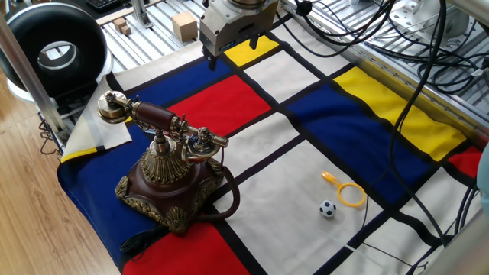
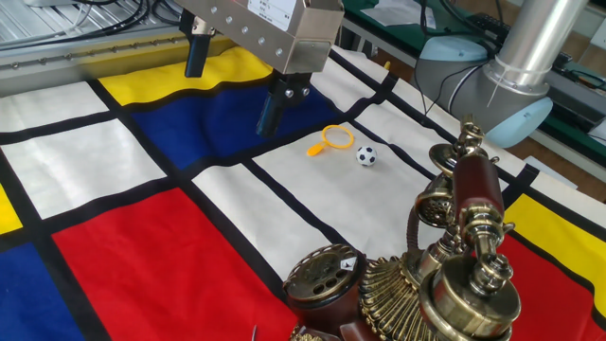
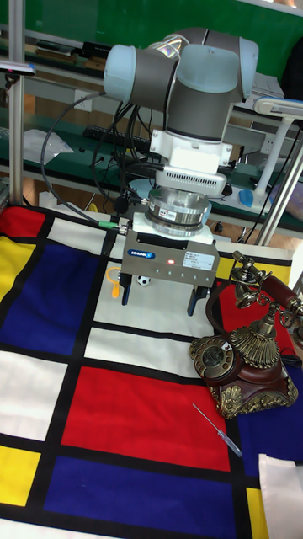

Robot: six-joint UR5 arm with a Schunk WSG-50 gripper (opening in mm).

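Observation:
High above the cloth, my gripper (image 1: 233,55) hangs with its two black fingers wide apart. Exterior view 2 shows the same gripper (image 2: 232,99) with empty space between the fingers. An old-style telephone (image 1: 170,172), dark red and brass, stands upright on the cloth, its handset (image 1: 153,114) lying across the cradle. A small soccer ball (image 1: 327,208) rests on a white patch, close beside a yellow-orange ring with a handle (image 1: 351,194). A screwdriver (image 3: 218,429) with a pale handle lies in front of the phone in exterior view 3.
A patterned cloth (image 1: 263,183) of coloured blocks covers the table, with wide bare stretches. Black cables (image 1: 397,114) hang over its right side in exterior view 1. A wooden block (image 1: 184,27) and a black ring-shaped object (image 1: 57,53) stand beyond the cloth.

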